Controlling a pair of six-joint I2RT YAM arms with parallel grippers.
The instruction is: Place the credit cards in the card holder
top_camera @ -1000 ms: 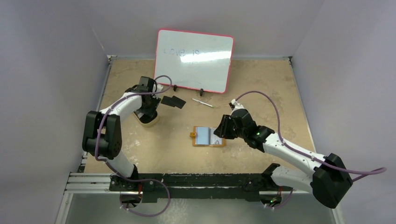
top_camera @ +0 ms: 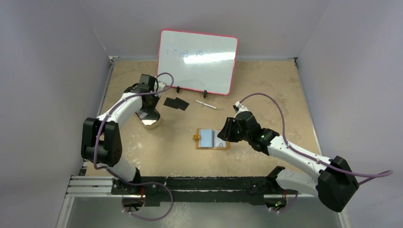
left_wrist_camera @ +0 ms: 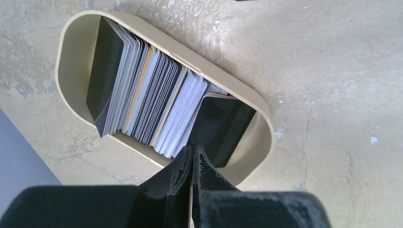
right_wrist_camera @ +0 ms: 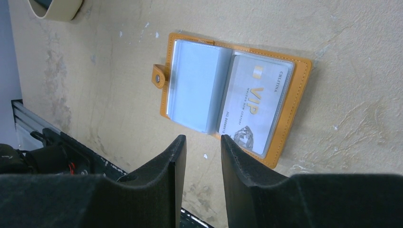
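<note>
In the left wrist view, a cream oval bin (left_wrist_camera: 266, 137) holds a tight row of credit cards (left_wrist_camera: 142, 85). A black card (left_wrist_camera: 221, 126) leans away from that row at the bin's near end. Over the bin's rim my left gripper is shut, its tips overlapping the view of the black card; nothing shows between them. The tan card holder (right_wrist_camera: 291, 111) lies open, with a pale blue left side (right_wrist_camera: 195, 85) and a white VIP card (right_wrist_camera: 252, 102) on its right. Beside its lower edge my right gripper stands open and empty.
Two dark flat cards (top_camera: 177, 103) and a white pen (top_camera: 206, 104) lie on the table below the whiteboard (top_camera: 197, 61). Bare tabletop (top_camera: 173, 135) separates the bin from the holder.
My left gripper has moved slightly left and toward the back. Its fingers closed without catching the black card, which is still in the bin. The bin's front end, dark before, now shows a bright reflective card surface. The right arm and holder are unmoved.
</note>
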